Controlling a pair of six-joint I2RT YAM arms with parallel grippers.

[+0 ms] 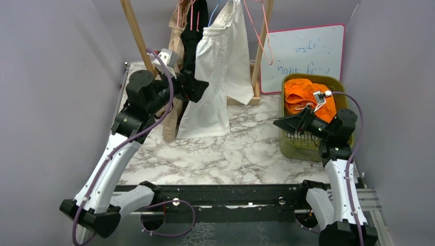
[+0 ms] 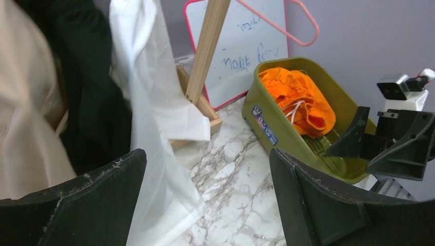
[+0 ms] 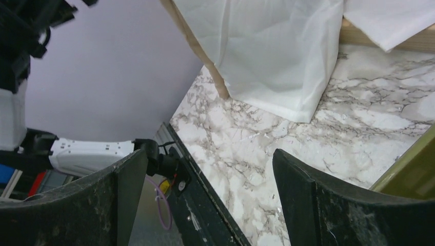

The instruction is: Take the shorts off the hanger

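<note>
White shorts [image 1: 210,87] hang on a blue hanger at the middle of the wooden rack, with black [image 2: 87,118] and beige [image 2: 25,133] garments to their left. My left gripper [image 1: 197,89] is raised in front of these garments, open and empty; its wrist view shows white cloth beyond the fingers. My right gripper [image 1: 282,124] hangs open over the near left part of the green bin [image 1: 287,151], nothing between its fingers. An orange garment [image 2: 297,100] lies in that bin.
An empty pink hanger [image 1: 267,48] hangs at the rack's right. A whiteboard [image 1: 302,41] leans behind the bin. The marble tabletop [image 1: 241,159] is clear at front middle. Wooden posts [image 1: 133,31] frame the rack.
</note>
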